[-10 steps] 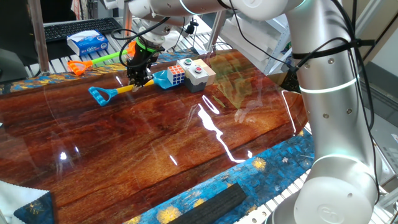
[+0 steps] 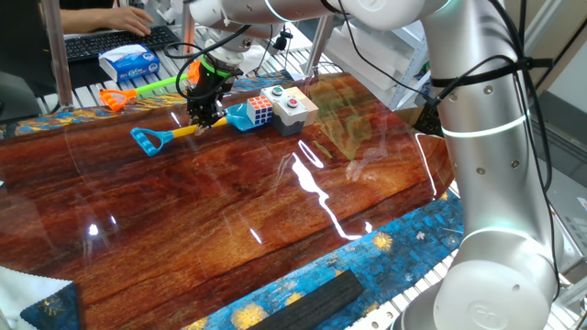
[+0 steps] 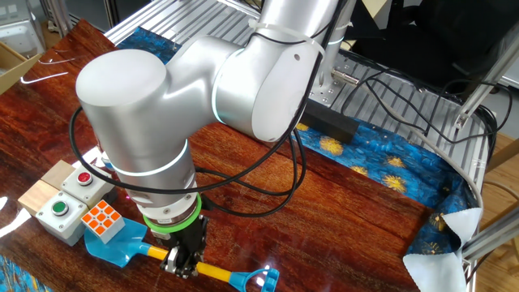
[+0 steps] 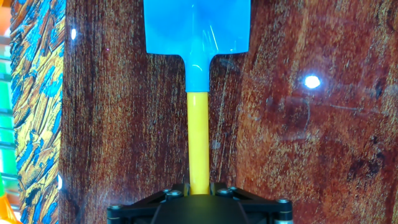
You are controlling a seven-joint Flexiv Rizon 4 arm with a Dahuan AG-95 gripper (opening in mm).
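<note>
A toy shovel with a blue blade [image 4: 198, 28], yellow shaft [image 4: 198, 134] and blue D-shaped handle [image 2: 151, 141] lies along the far side of the wooden table. My gripper points down over the shaft, its black fingertips close against both sides of it; it looks shut on the shaft. In exterior view 2 the gripper [image 3: 183, 261] hides the middle of the shaft. A Rubik's cube [image 3: 104, 221] with an orange-and-white face is at the blade's far end; whether it rests on the blade I cannot tell.
Beside the cube stands a button box [image 3: 65, 212] with green and red buttons, against a wooden block [image 3: 39, 196]. An orange-and-green toy [image 2: 165, 84] lies beyond the table's far edge, near a tissue box [image 2: 129, 64]. Much of the table's middle [image 2: 183, 202] is bare.
The arm, shovel and cube look unchanged. Only the person's hand at the keyboard has moved into fuller view.
</note>
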